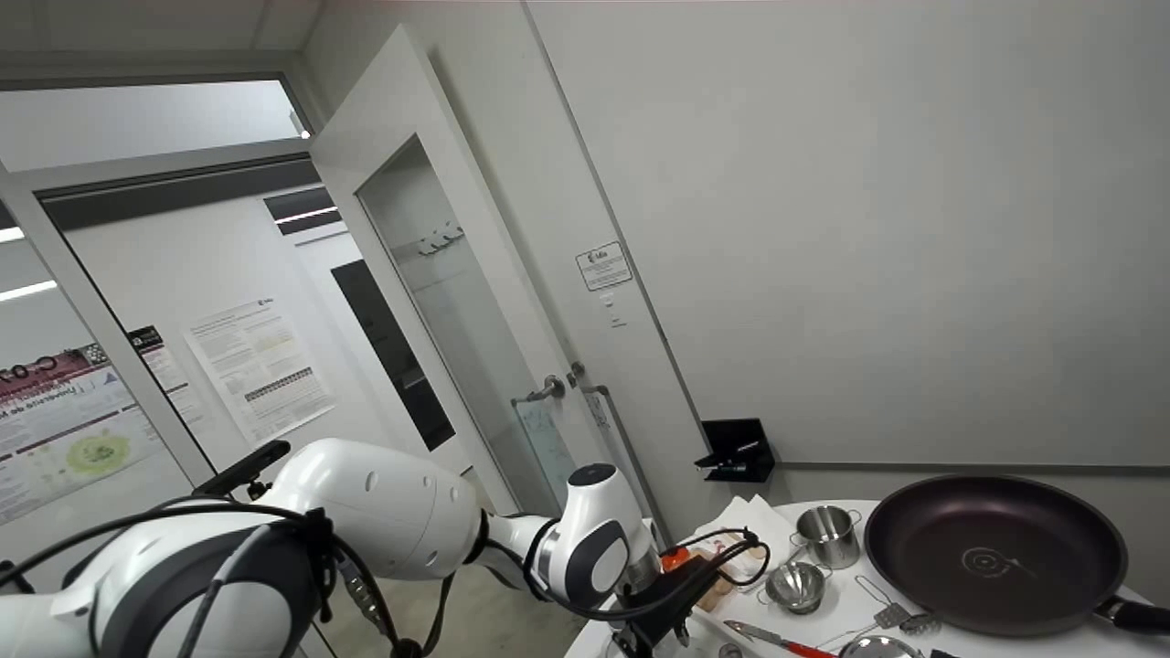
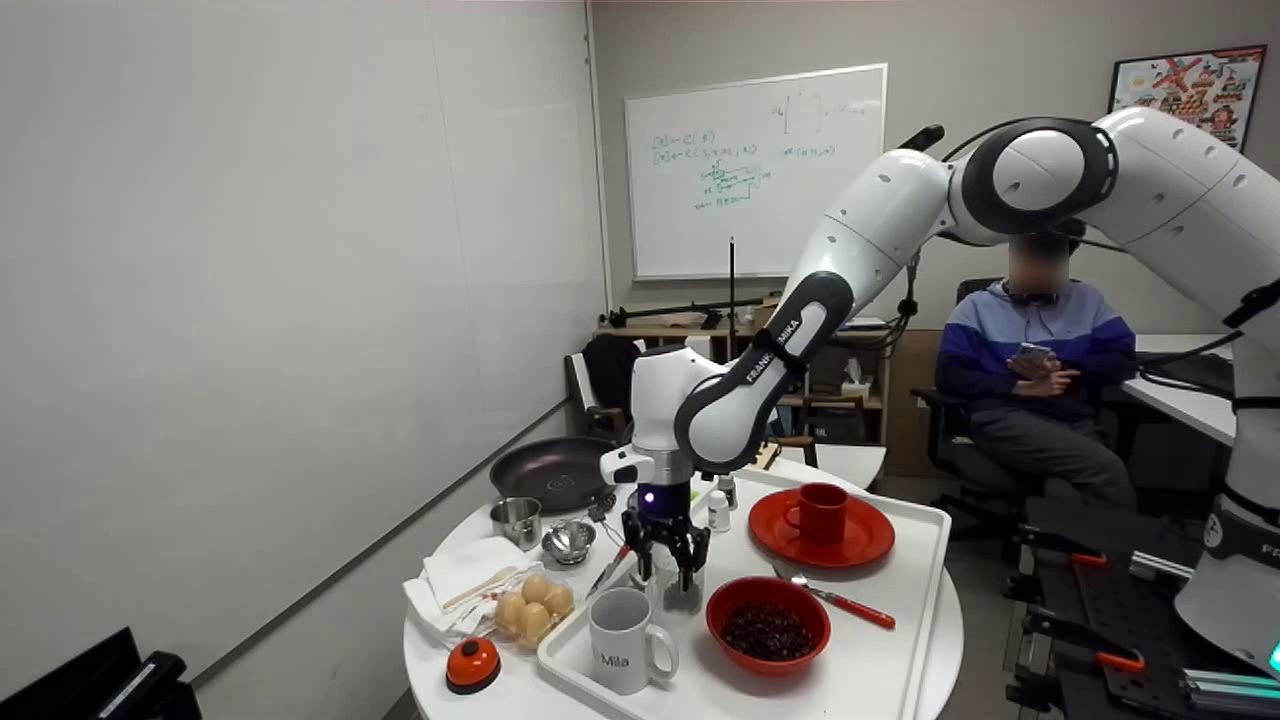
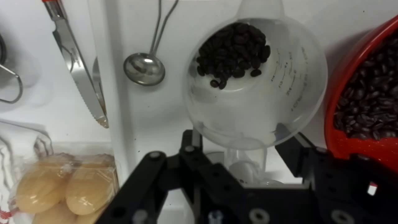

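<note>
A clear measuring cup [image 3: 257, 100] holds dark coffee beans [image 3: 233, 50] gathered at one side of its bottom. My gripper is partly open, its fingers [image 3: 192, 138] standing on either side of the cup's clear handle [image 3: 246, 158]. Gaps show between the handle and both fingers in the wrist view. In exterior view 2, my gripper [image 2: 672, 564] points down over the tray beside the grey mug [image 2: 624, 642], and the cup [image 2: 681, 590] is partly hidden by it. Right of the cup sits a red bowl [image 2: 768, 626] filled with beans.
The white tray [image 2: 918, 600] also bears a red plate [image 2: 864, 550] with a red mug [image 2: 822, 510], and a metal spoon [image 3: 144, 69]. Outside it lie a knife [image 3: 80, 74], wrapped eggs [image 3: 43, 183] and a frying pan [image 1: 987, 559].
</note>
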